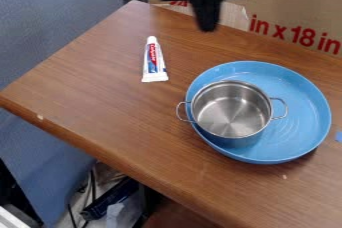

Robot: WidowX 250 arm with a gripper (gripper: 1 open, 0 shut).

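Note:
My gripper [206, 10] is a dark, blurred shape at the top centre, above the back of the wooden table; whether it is open or shut is unclear. A white toothpaste tube [154, 64] lies on the table left of centre. On the right, a steel pot [233, 114] with two side handles stands in a blue plate [301, 102].
A cardboard box [301, 7] stands behind the table [94, 102]. A grey surface [40, 42] borders the table on the left. The table's left half is clear apart from the tube; cables and clutter lie below the front edge.

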